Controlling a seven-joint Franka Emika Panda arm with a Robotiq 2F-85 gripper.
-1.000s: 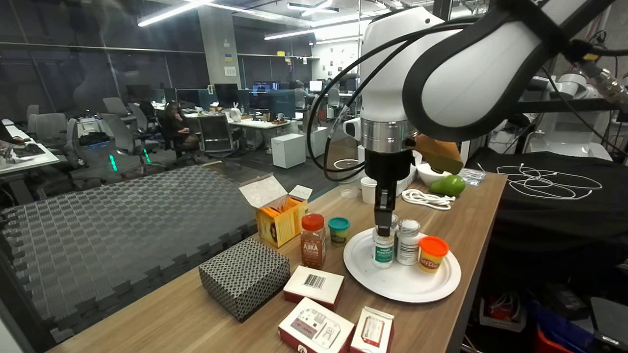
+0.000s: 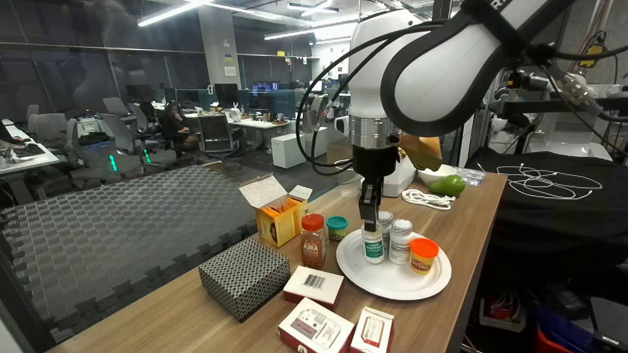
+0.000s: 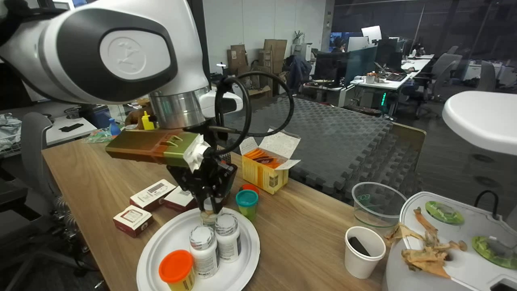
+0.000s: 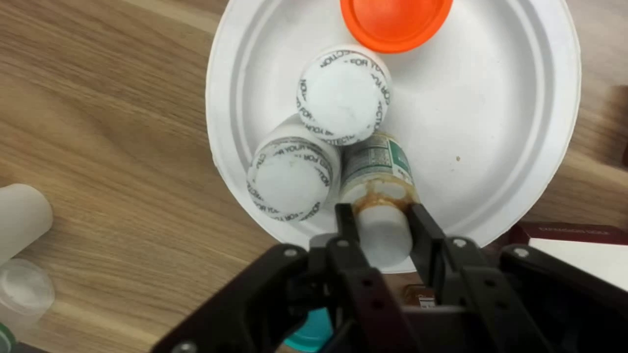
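Observation:
My gripper is shut on the white-capped neck of a small bottle with a green label. That bottle is over the white plate, low enough that I cannot tell whether its base touches. Two white sealed bottles stand beside it on the plate: one white bottle and a second white bottle, both close against it in the wrist view. A yellow tub with an orange lid also sits on the plate, near the rim.
A teal-lidded tub and a red-capped spice jar stand just off the plate. Small white-and-red boxes lie in front, beside a patterned box. A paper cup stands apart on the table.
Gripper, green-labelled bottle and the whole plate with its load have shifted slightly left in exterior view 1. The plate's rim is now nearer the teal-lidded tub.

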